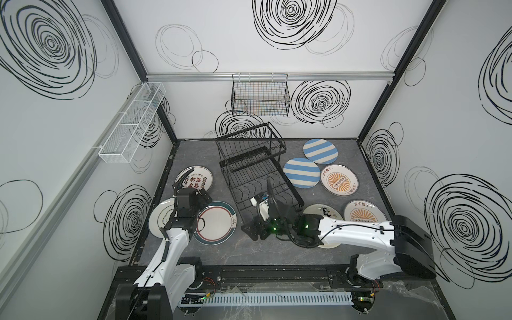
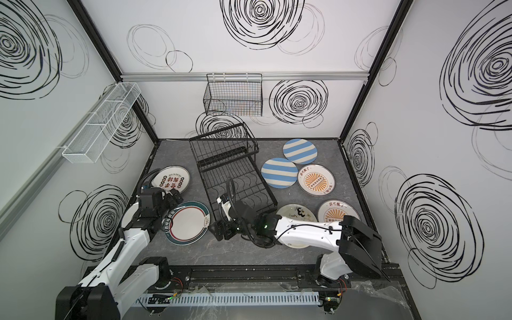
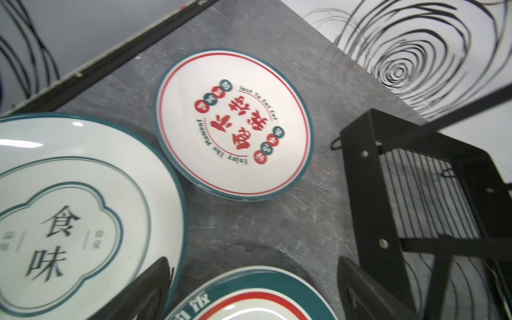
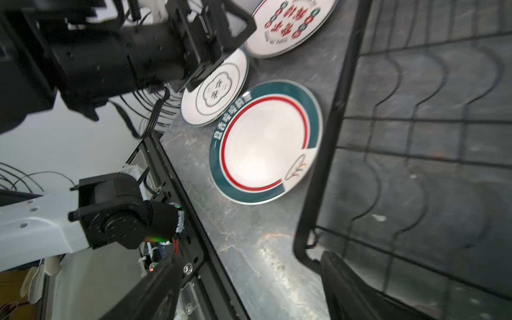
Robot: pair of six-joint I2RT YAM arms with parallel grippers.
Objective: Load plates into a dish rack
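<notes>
The black wire dish rack (image 1: 246, 180) stands mid-table with no plates in it. My right gripper (image 1: 255, 231) is open and empty over the rack's front left corner; the teal-rimmed plate (image 4: 264, 144) lies left of it. On the left, my left gripper stands open above the plates, its fingers wide apart. Under it lie the red-lettered plate (image 3: 234, 125), a white plate with black characters (image 3: 69, 213) and part of the teal-rimmed one. To the right lie blue-striped plates (image 1: 302, 173), sunburst plates (image 1: 339, 179) and a cream plate (image 2: 297, 212), partly covered by my right arm.
A black wire basket (image 1: 260, 98) hangs on the back wall and a white one (image 1: 133, 122) on the left wall. Bare grey tabletop (image 1: 245, 253) shows in front of the rack. The rack's raised rear frame (image 1: 256, 133) stands near the back wall.
</notes>
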